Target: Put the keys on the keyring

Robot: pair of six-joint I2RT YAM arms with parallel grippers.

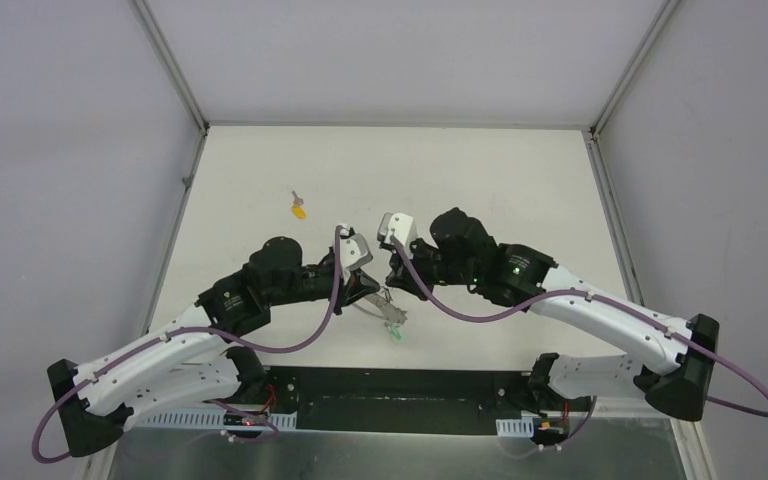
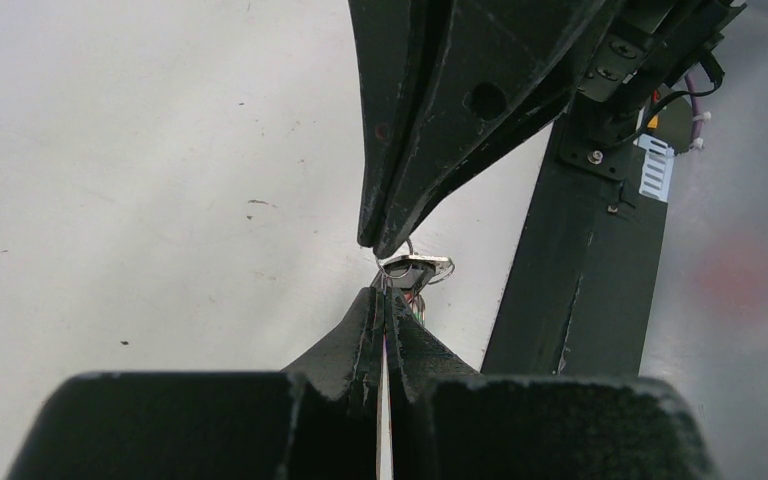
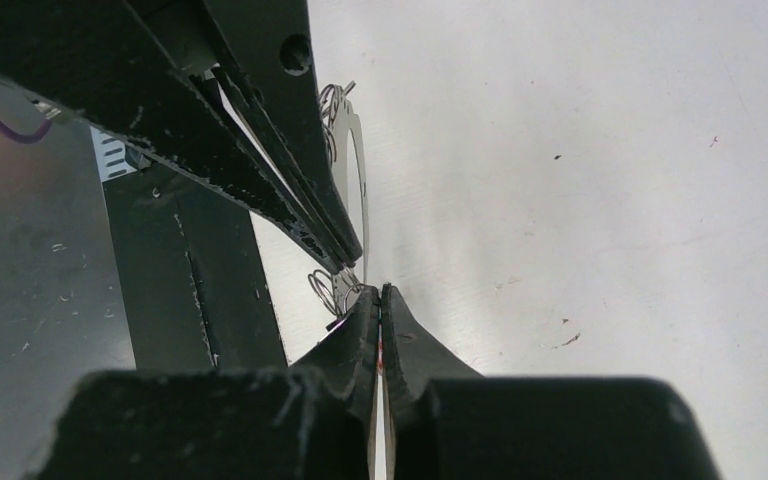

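Note:
In the top view, the grey metal keyring [image 1: 390,310] is below and between the two grippers, a small green tag [image 1: 395,331] at its lower end. My left gripper [image 1: 370,288] is shut, seemingly on a thin wire part of the keyring [image 3: 345,290]. Shut too, my right gripper has its tips right beside the left fingertips. Thin curved wire shows by the tips in the left wrist view, where the left gripper faces the right one; whether the right pads pinch any wire is unclear. Farther back lies a key with a yellow tag [image 1: 298,211].
The white table [image 1: 480,165] is otherwise clear at the back and right. A dark strip [image 1: 395,400] runs along its front edge. Both arms come close together over the middle, leaving little room between the wrists.

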